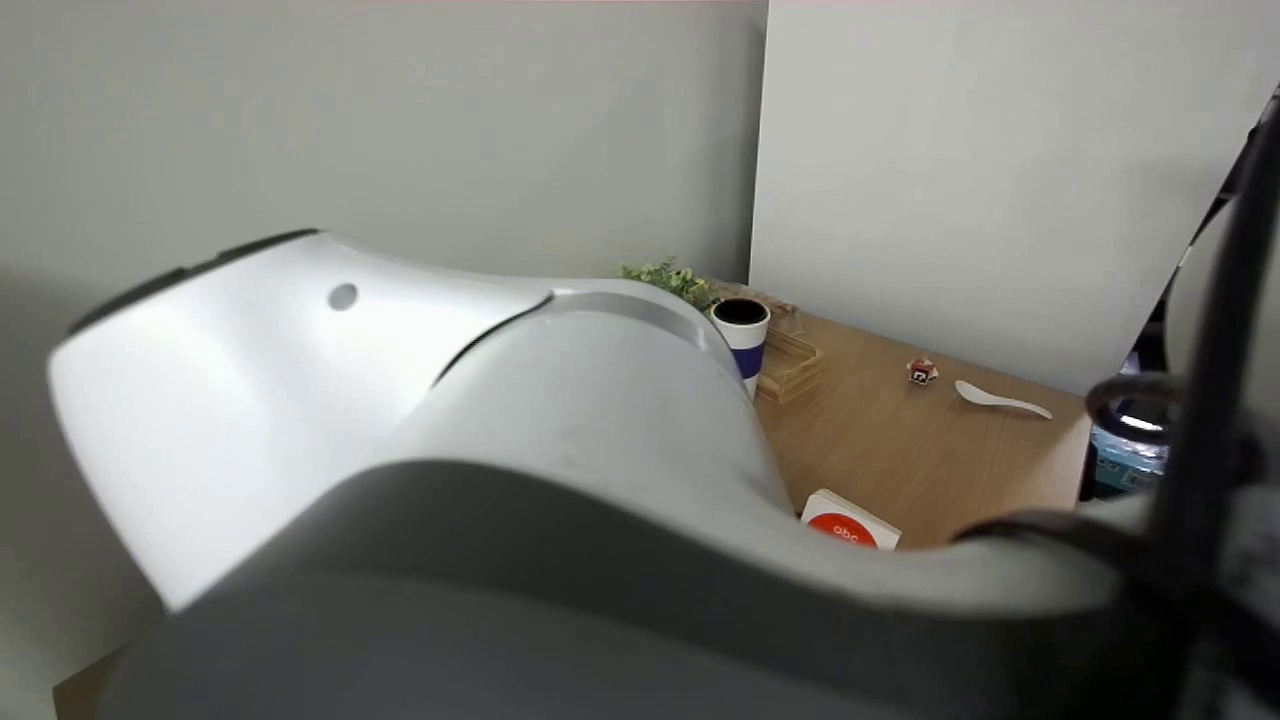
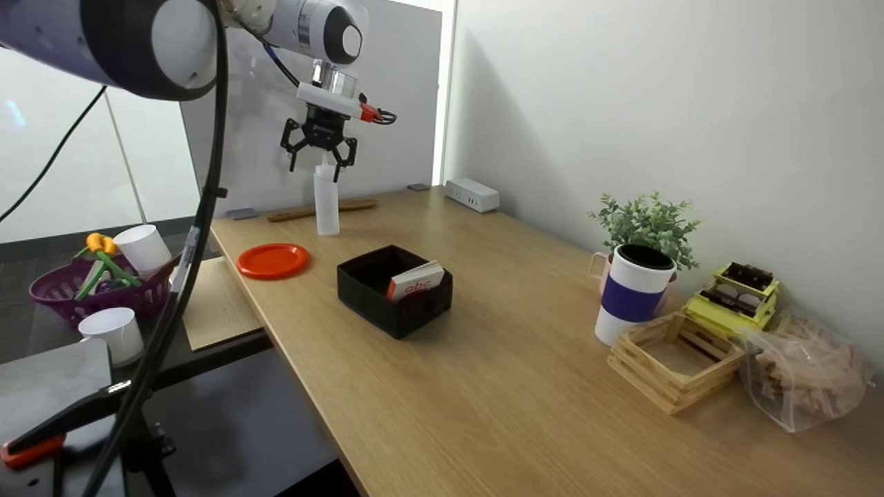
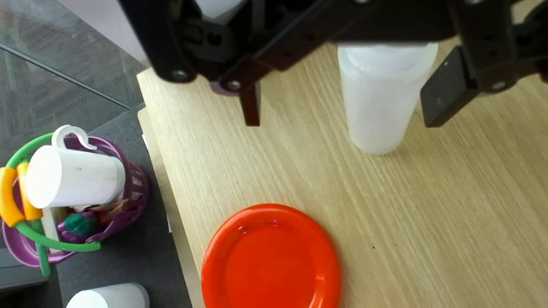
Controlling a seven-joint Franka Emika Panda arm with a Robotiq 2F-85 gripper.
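My gripper (image 2: 314, 170) stands open above the far left part of the table, its fingers pointing down. A translucent white bottle (image 2: 327, 201) stands upright on the table just below it, its nozzle reaching up between the fingers in exterior view 2. In the wrist view the bottle (image 3: 382, 102) shows between the two fingers, nearer the right one; its top is hidden behind the gripper. In exterior view 1 the arm (image 1: 576, 408) covers much of the table, and neither gripper nor bottle shows there.
An orange-red plate (image 2: 273, 261) and a black box (image 2: 389, 306) holding abc cards (image 2: 416, 280) lie nearer on the table. Behind the bottle is a wooden strip (image 2: 360, 204). A tumbler (image 2: 631, 297) and wooden crate (image 2: 675, 364) stand at the right. The table's front middle is clear.
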